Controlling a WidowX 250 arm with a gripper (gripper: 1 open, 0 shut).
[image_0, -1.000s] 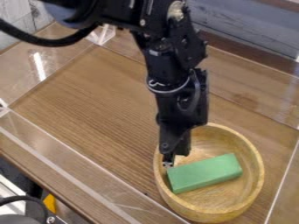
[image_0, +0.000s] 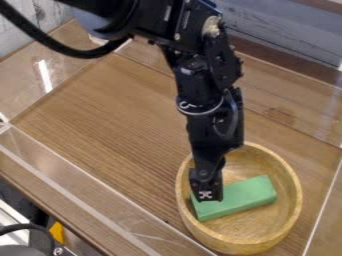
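A light wooden bowl (image_0: 267, 225) sits at the lower right of the table, holding a green rectangular block (image_0: 241, 200). My black gripper (image_0: 209, 185) hangs over the left part of the bowl, pointing down, with its fingertips low by the block's left end. Its fingers look apart, so it is open, though the arm hides part of the gripper. Whether it touches the block I cannot tell.
The wooden table (image_0: 94, 130) is bare to the left of the bowl and behind it. Raised edges border it at the back. A dark cable lies at the lower left corner.
My gripper has lowered slightly into the bowl, toward the left end of the green block. The bowl and block look unmoved.
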